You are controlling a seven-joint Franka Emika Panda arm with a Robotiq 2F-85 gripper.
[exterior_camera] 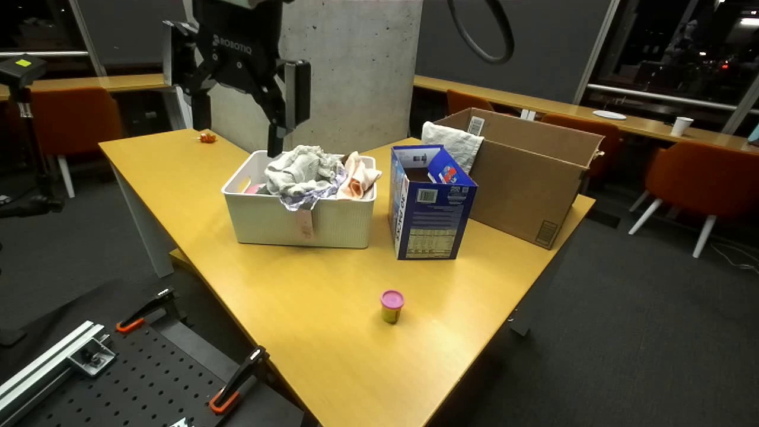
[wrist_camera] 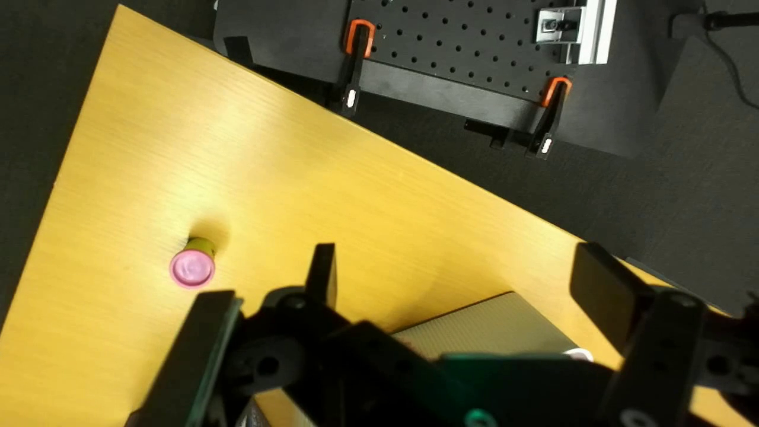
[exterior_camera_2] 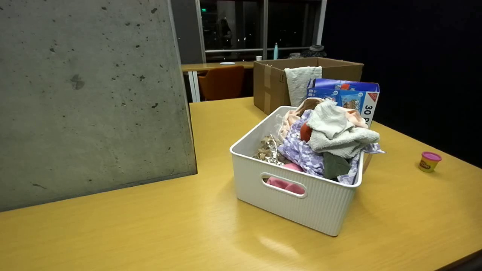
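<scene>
My gripper (exterior_camera: 239, 128) hangs above the left end of the white basket (exterior_camera: 299, 224), its fingers wide apart and nothing between them. In the wrist view the two fingers (wrist_camera: 324, 274) stand far from each other over the table. Crumpled cloths (exterior_camera_2: 339, 131) fill the basket and spill over its rim. A small yellow tub with a pink lid (exterior_camera: 392, 306) stands upright on bare table, well away from the gripper. The open blue snack box (exterior_camera: 435, 220) stands beside the basket, with packets (exterior_camera_2: 351, 99) inside.
Behind the blue box, a large open cardboard box (exterior_camera: 526, 178) has a white cloth (exterior_camera: 455, 145) over its edge. A small orange object (exterior_camera: 207, 137) lies at the table's far left. A concrete pillar (exterior_camera_2: 90, 99) rises next to the table. The front of the table is clear except for the small yellow tub.
</scene>
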